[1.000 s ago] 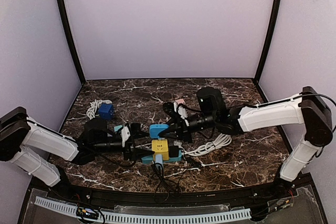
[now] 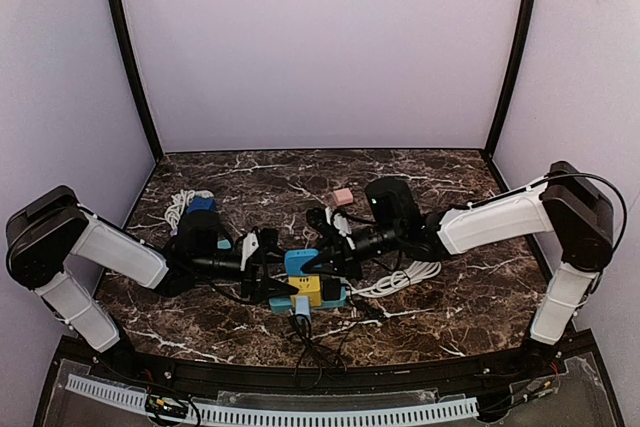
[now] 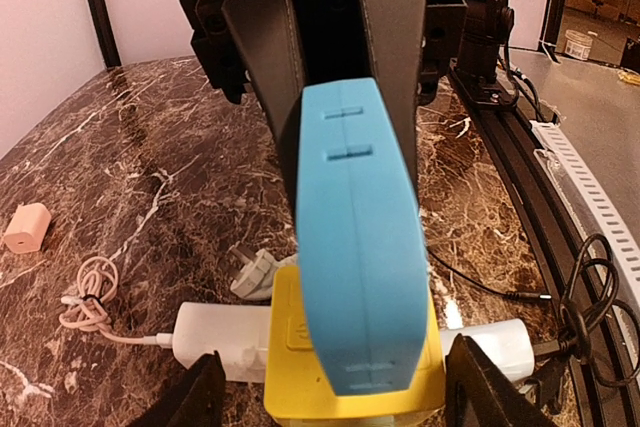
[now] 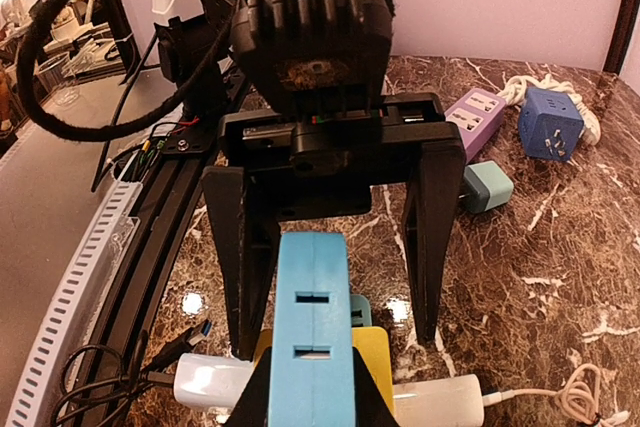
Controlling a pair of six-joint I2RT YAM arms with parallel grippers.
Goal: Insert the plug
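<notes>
A light blue plug block (image 2: 301, 260) (image 3: 360, 227) (image 4: 311, 317) is in my right gripper (image 2: 325, 258), which is shut on it, directly over a yellow socket block (image 2: 305, 290) (image 3: 295, 387) (image 4: 372, 357); whether it is seated is hidden. The yellow block lies among white adapters (image 3: 225, 337) (image 4: 437, 402) with cables. My left gripper (image 2: 275, 280) is at the yellow block's left side, its fingers on either side of that block and apart from it in the left wrist view, part open.
A blue cube adapter (image 4: 550, 123), a purple power strip (image 4: 475, 119), a teal charger (image 4: 486, 187) and white coiled cable (image 2: 415, 272) lie around. A pink block (image 2: 342, 196) stands behind. The front rail edge (image 2: 270, 410) is near.
The light blue block in my right gripper has moved down a little onto the yellow block's top. My left arm has shifted slightly up in the top view.
</notes>
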